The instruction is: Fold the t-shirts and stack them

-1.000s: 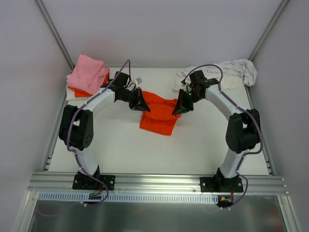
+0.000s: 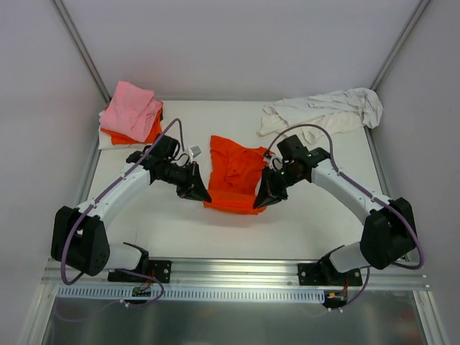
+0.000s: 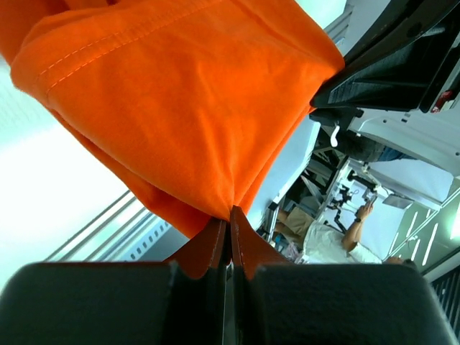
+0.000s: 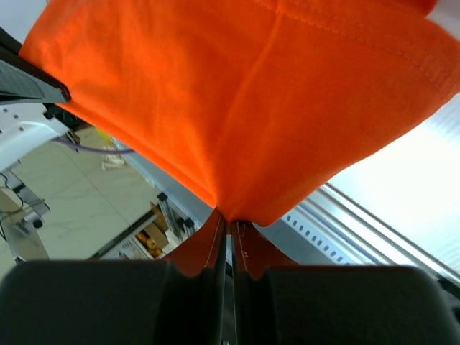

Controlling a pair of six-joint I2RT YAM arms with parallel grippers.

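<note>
An orange t-shirt lies mid-table, its near part held up by both grippers. My left gripper is shut on one corner; in the left wrist view the fabric runs into its closed fingertips. My right gripper is shut on the other corner, and in the right wrist view the orange cloth is pinched at its tips. The band of cloth between them is stretched across toward the table's front.
A folded stack, pink shirt over orange and white, sits at the back left. Crumpled white shirts lie at the back right. The table is clear on both sides and in front.
Both grippers have moved toward the front of the table, drawing the orange shirt's held edge forward with them, away from its upper part.
</note>
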